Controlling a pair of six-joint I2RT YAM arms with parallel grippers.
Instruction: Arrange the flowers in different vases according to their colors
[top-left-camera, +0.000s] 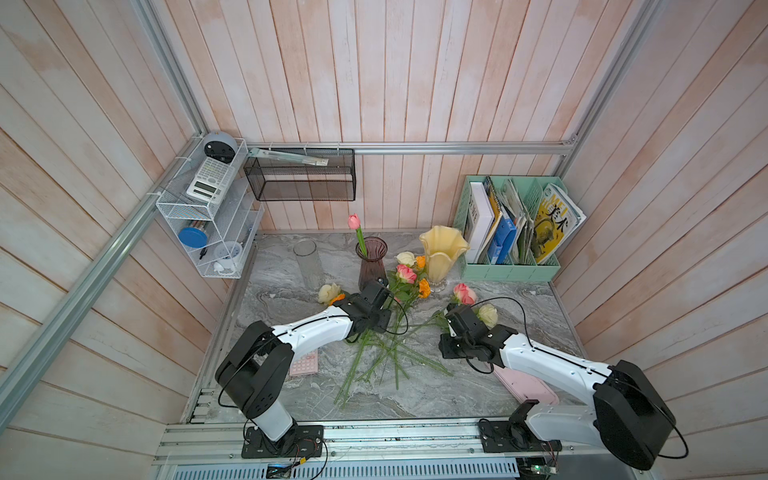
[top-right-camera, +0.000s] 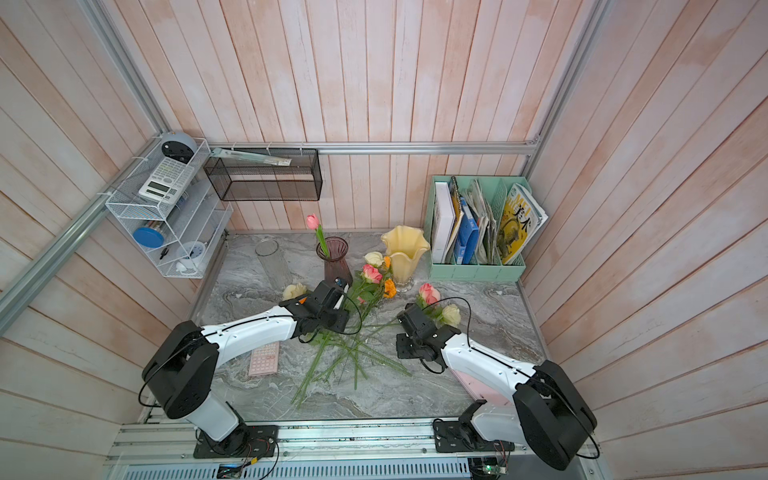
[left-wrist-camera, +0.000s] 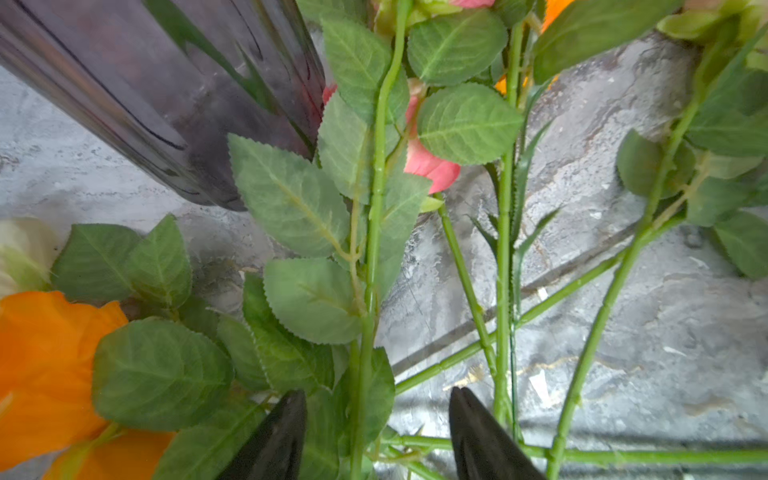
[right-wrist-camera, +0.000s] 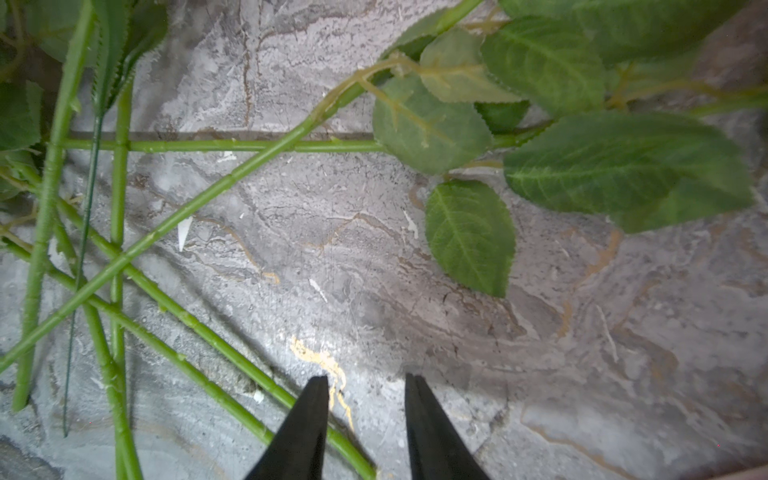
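Observation:
A pink tulip (top-left-camera: 354, 222) stands in the purple glass vase (top-left-camera: 373, 260). My left gripper is part open just in front of this vase, its fingers (left-wrist-camera: 276, 436) low over green stems and leaves. One leafy stem (left-wrist-camera: 368, 320) runs down between them, not clamped. Pink roses (top-left-camera: 406, 273), orange flowers (top-left-camera: 424, 289) and a white rose (top-left-camera: 405, 258) lie with crossed stems mid-table. My right gripper is open over bare marble and a stem end (right-wrist-camera: 352, 452). Beyond it lie a pink rose (top-left-camera: 464, 293) and a pale rose (top-left-camera: 487, 315).
A clear glass vase (top-left-camera: 307, 262) and a yellow fluted vase (top-left-camera: 441, 249) stand at the back. The green file holder (top-left-camera: 512, 273) fills the back right. A pink calculator (top-left-camera: 304, 364) and pink tray (top-left-camera: 528, 385) lie near the front.

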